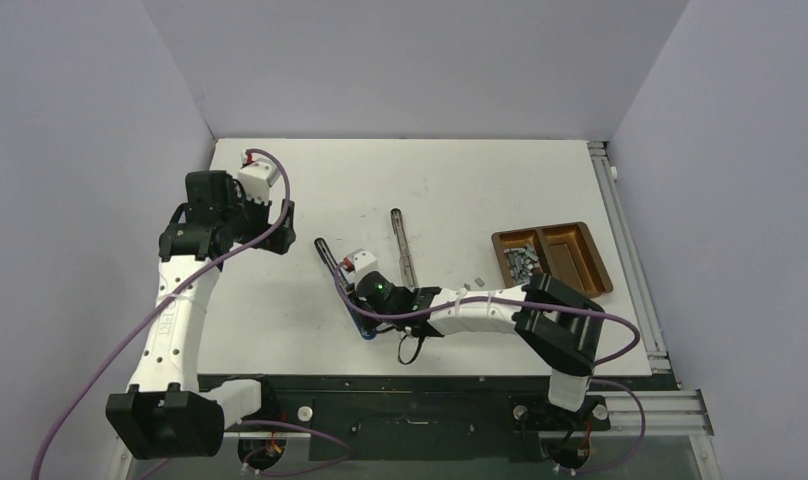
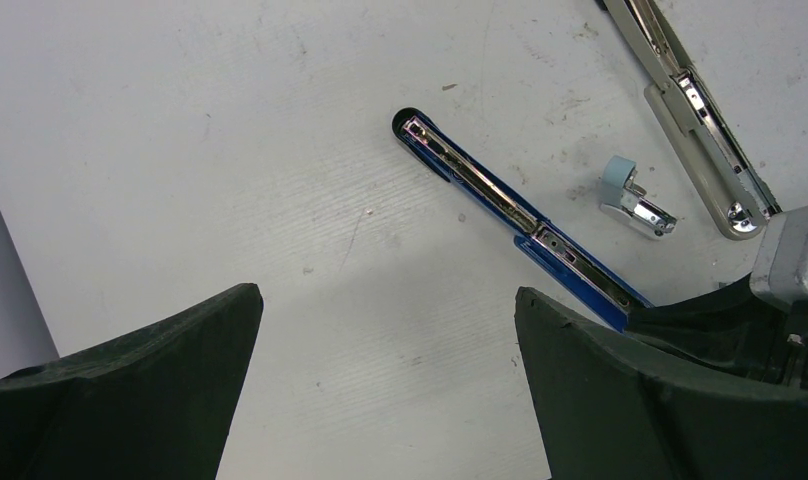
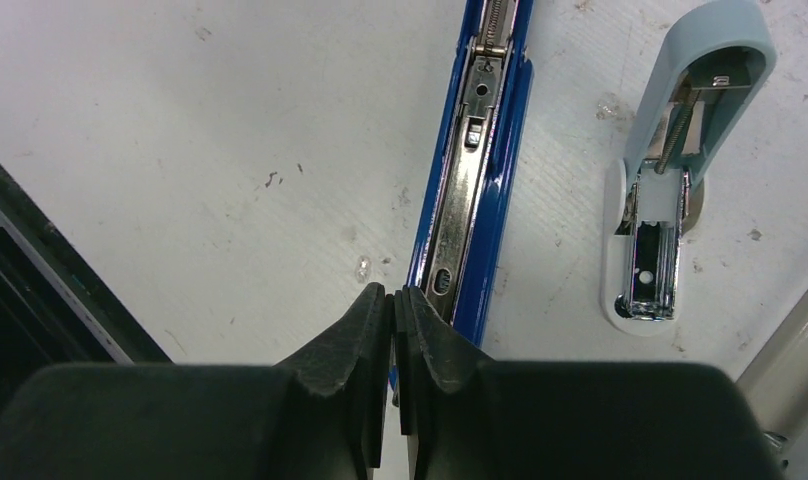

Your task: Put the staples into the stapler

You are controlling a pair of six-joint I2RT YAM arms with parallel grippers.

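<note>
A long blue stapler (image 2: pixel 580 265) lies opened out on the white table, its metal channel (image 3: pixel 460 200) facing up. My right gripper is shut at the lower part of that channel; I cannot make out clearly what, if anything, is between its fingertips. My left gripper stands open above the table at the left, nothing between its fingers. A small light-blue and white stapler (image 3: pixel 720 50) lies open beside the blue one, and a long grey stapler (image 2: pixel 680 120) lies open beyond it.
A brown two-compartment tray (image 1: pixel 577 262) with grey staple strips in its left side stands at the right, with loose small pieces (image 1: pixel 479 281) beside it. The back of the table (image 1: pixel 480 175) is clear. The right arm crosses the front right of the table.
</note>
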